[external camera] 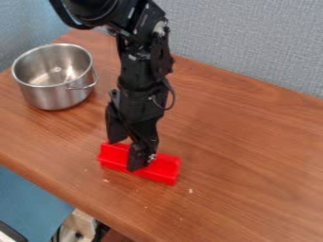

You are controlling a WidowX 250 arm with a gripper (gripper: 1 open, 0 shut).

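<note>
My black gripper (131, 147) reaches down from the top of the view to a red block (161, 171) lying near the table's front-left edge. Its open fingers are low, at the middle of the block, and hide part of it. Whether they touch the block cannot be told from this view.
A steel pot (51, 90) stands at the back left of the wooden table. The right half of the table is clear. Past the front-left edge are a blue surface and some partly seen objects at the bottom left.
</note>
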